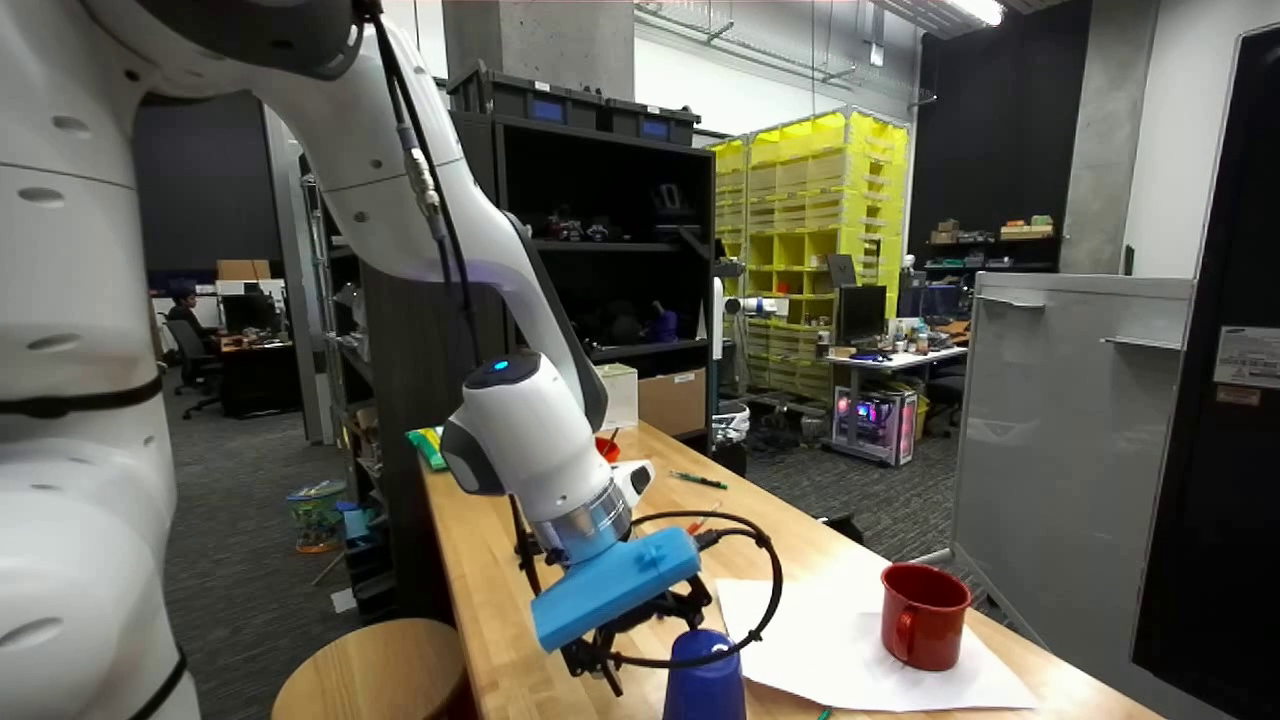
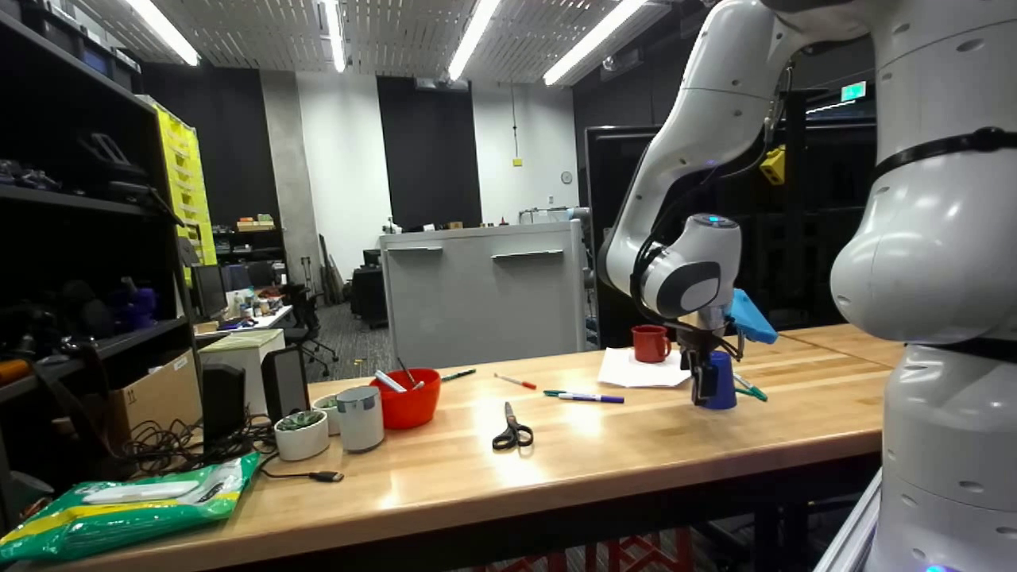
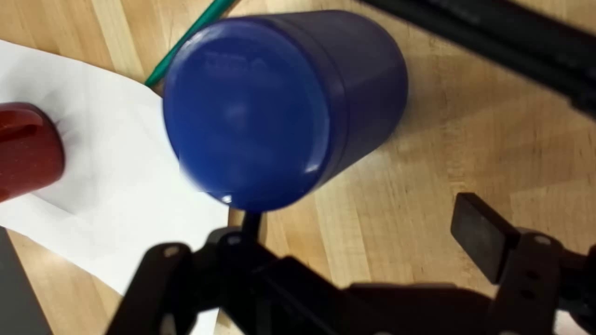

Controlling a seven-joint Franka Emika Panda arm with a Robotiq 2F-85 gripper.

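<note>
A blue cup (image 3: 246, 117) stands upside down on the wooden table, its closed base facing up. In exterior view 1 the same cup (image 1: 704, 692) is cut off by the bottom edge. My gripper is open just beside the cup, with bare tabletop showing between its fingers. One finger (image 3: 254, 223) appears close to the cup's edge; whether they touch I cannot tell. From exterior view 2, the gripper (image 2: 703, 380) reaches down low over the table and partly covers the cup (image 2: 722, 383). A red mug (image 1: 924, 618) sits upright on white paper (image 1: 828, 660).
Behind the cup lies a green marker (image 3: 190, 42). Scissors (image 2: 512, 429), loose pens (image 2: 586, 396) and a red bowl (image 2: 410, 400) of pens occupy the table farther along. Plant pots and a green packet (image 2: 133, 505) crowd the far end. Tabletop near the front edge is clear.
</note>
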